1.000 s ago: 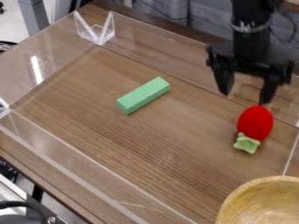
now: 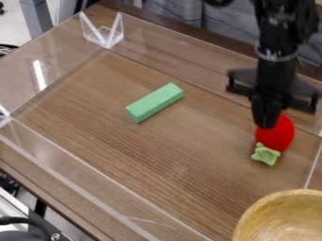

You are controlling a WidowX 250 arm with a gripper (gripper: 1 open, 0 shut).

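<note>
The black robot arm reaches down from the top right, its gripper [image 2: 266,116] low over a red strawberry-like toy [image 2: 277,133] with a green leafy end [image 2: 265,154]. The fingertips are at the toy's upper left; whether they touch it I cannot tell. The gripper looks shut, with nothing seen between its fingers.
A green block [image 2: 153,103] lies at centre left on the wooden table [image 2: 101,160]. A clear basket [image 2: 104,28] stands at the back left. A yellow bowl [image 2: 283,226] is at the front right. The middle is clear.
Over the last second the gripper has come down toward the red toy and slightly forward. The toy looks almost unmoved.
</note>
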